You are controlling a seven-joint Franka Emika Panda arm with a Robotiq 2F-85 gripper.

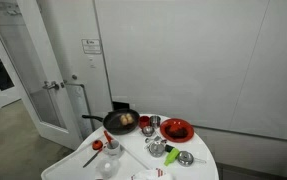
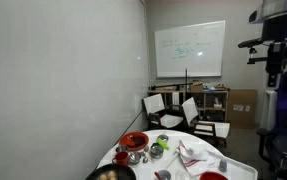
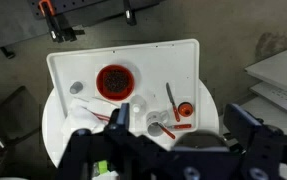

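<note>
Dark parts of my gripper fill the bottom of the wrist view, high above a white tray (image 3: 188, 60). How its fingers stand is unclear, and I make out nothing held. On the tray are a red bowl (image 3: 114, 82) with dark contents, a knife (image 3: 171, 97), a small red round thing (image 3: 185, 108), a metal cup (image 3: 154, 130) and a red-handled utensil (image 3: 178, 127). A clear container (image 3: 138, 103) sits near the middle, and a white cloth (image 3: 83, 109) lies at the left. The gripper hides the lower tray edge.
In exterior view 1, a black pan (image 1: 110, 121) holding brownish round food, a red plate (image 1: 177, 130) with dark food, and a red cup (image 1: 143, 121) crowd the table's back. A green-handled utensil (image 1: 171, 156) lies farther forward. Parts of the arm (image 2: 277, 60) rise at the right in exterior view 2.
</note>
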